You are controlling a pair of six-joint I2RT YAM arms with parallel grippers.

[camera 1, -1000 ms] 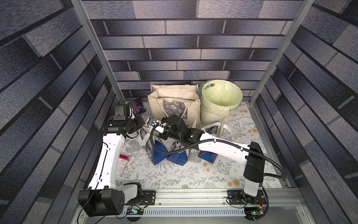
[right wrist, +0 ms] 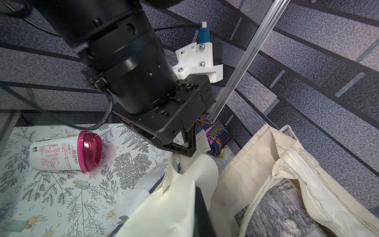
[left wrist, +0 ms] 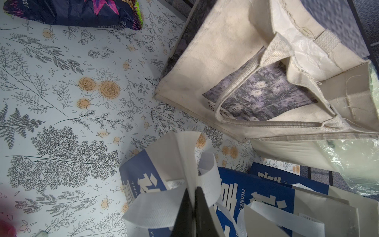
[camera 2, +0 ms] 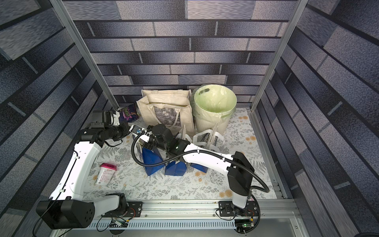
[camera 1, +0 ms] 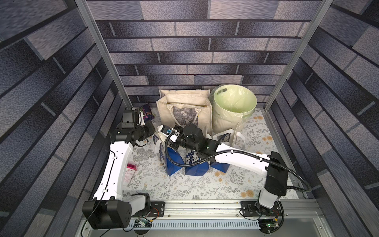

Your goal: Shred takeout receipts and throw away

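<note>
Several blue-and-white paper takeout bags [camera 1: 172,165] stand on the floral table mid-front; the receipts are hard to make out. Over the front-left bag, my left gripper is shut on a white paper edge at its top. My right gripper [camera 1: 173,140] is low over the same bag; in the right wrist view cream paper covers its fingertips and it looks shut, though what is between is hidden. The light green lined bin [camera 1: 234,102] stands at the back right.
A canvas tote [camera 2: 148,110] stands at the back beside the bin. A dark snack pack [camera 2: 127,112] lies back left, and a pink-lidded cup [camera 2: 105,175] lies front left. Table space is clear along the front and right.
My right arm has moved a little to the right, and the front takeout bags have shifted slightly rightward with it. The left arm has barely moved.
</note>
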